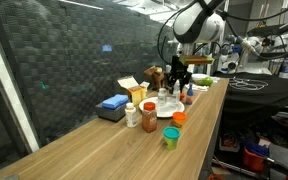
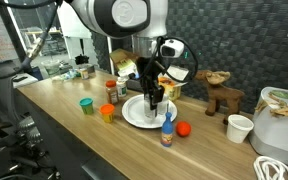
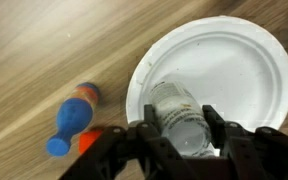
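A whitish shaker-like bottle with a grey, shiny top (image 3: 181,122) is held between the fingers of my gripper, which is shut on it. Beneath it in the wrist view lies a round white plate (image 3: 246,75). In exterior view 1 the gripper (image 1: 176,80) is over the plate's right part, and another clear bottle stands on the plate to the left of the held one. From exterior view 2 the gripper (image 2: 153,92) points down over the plate (image 2: 132,112); whether the held bottle touches it, I cannot tell.
A blue-topped bottle (image 2: 167,131) and a red tomato-like ball (image 2: 183,129) sit close beside the plate. Orange (image 1: 179,118) and green cups (image 1: 171,138) and several jars stand nearby. A white cup (image 2: 239,128) is farther off. Bare table lies at the left in exterior view 1.
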